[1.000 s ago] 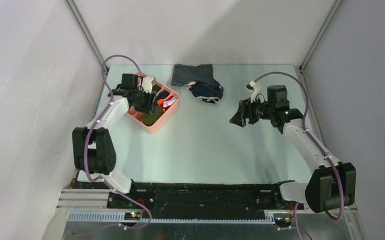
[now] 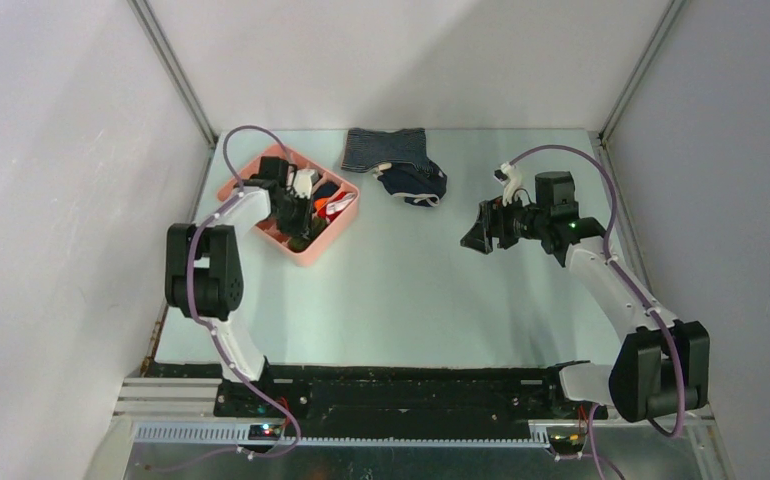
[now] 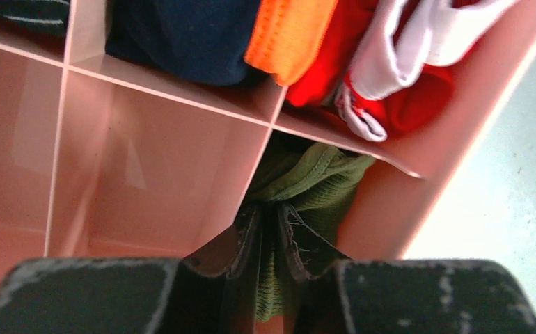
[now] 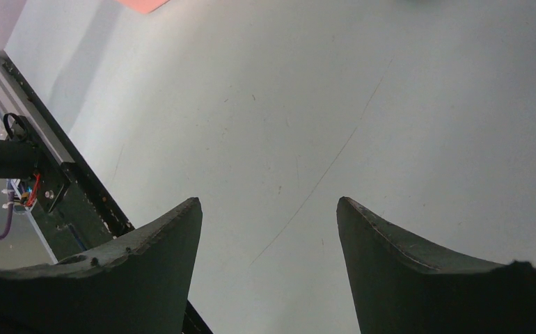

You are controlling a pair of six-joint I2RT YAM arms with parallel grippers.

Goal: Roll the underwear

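An olive-green ribbed garment (image 3: 314, 184) sits folded in a corner compartment of the pink divided box (image 2: 323, 248). My left gripper reaches into that compartment, its fingertips at the cloth with only a narrow gap between them. Whether any fabric is pinched there cannot be made out. Over the bare right part of the table, my right gripper is open and empty. At the back of the table lie a dark striped garment (image 2: 386, 148) and a crumpled navy one (image 2: 413, 183) with light trim.
Neighbouring compartments hold navy cloth (image 3: 182, 42), an orange piece (image 3: 289, 38) and red-and-white cloth (image 3: 390, 62). One compartment beside the green garment is empty (image 3: 154, 160). The middle and front of the table (image 2: 411, 290) are clear.
My left gripper has moved a little toward the front of the table and over the green garment, covering more of it in the top view. The right arm has stayed nearly still.
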